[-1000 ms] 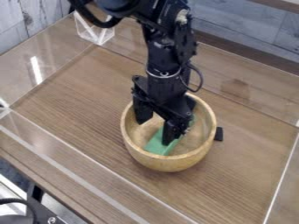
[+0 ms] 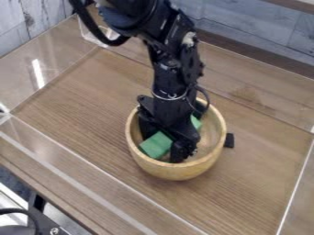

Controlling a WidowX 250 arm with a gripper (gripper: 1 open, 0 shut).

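Observation:
The black gripper (image 2: pixel 170 128) reaches down from the top of the view into a tan bowl (image 2: pixel 185 170) on the wooden table, its fingers low inside the bowl. A green object (image 2: pixel 156 145) lies in the bowl, partly hidden by the fingers, with more green showing to their right. The fingers appear spread; whether they touch the green object I cannot tell.
The wooden table (image 2: pixel 73 110) is mostly clear around the bowl. A small black piece (image 2: pixel 229 140) lies just right of the bowl. A pale wooden wall stands behind, and a clear container (image 2: pixel 95 32) is at the top left.
The gripper has moved lower and to the left within the bowl. The green object now shows further left and up, partly behind the fingers.

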